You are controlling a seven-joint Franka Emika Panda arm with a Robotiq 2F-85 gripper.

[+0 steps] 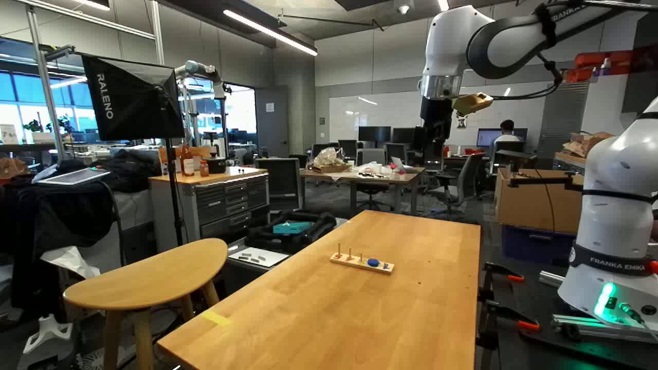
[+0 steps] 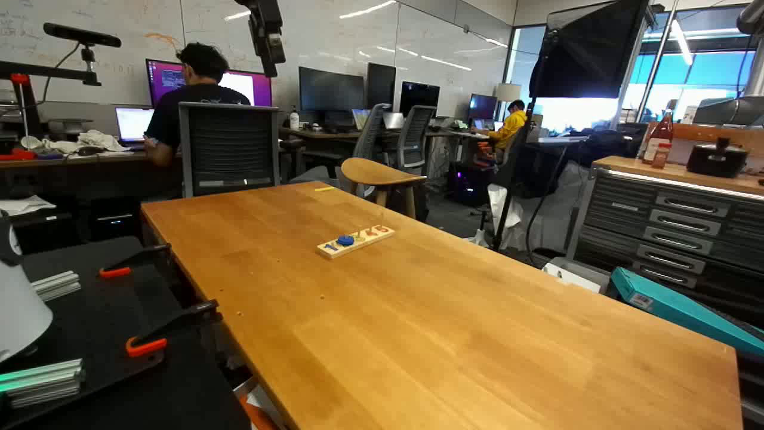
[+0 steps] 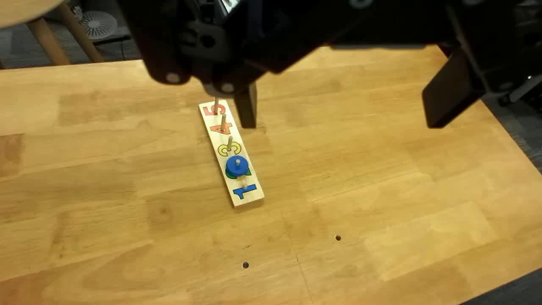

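On the wooden table lies a pale wooden peg board (image 3: 249, 200) printed with the numbers 1 to 5, each with an upright peg. A blue disc (image 3: 237, 166) sits around the peg at number 2, with the peg's tip showing through its hole. The other pegs carry nothing. From the side, the board (image 1: 361, 264) rests flat with the blue disc (image 1: 373, 262) toward its right end. High above the table hangs my gripper, its fingers wide apart and nothing between them. In the second exterior view the gripper (image 2: 271, 61) shows only partly, at the top edge.
The wooden table (image 1: 425, 308) is otherwise clear around the board. Clamps (image 2: 147, 347) grip the edge on the robot's side. A small wooden stool (image 1: 148, 271) stands beyond the opposite edge, near a black softbox lamp (image 1: 132, 98).
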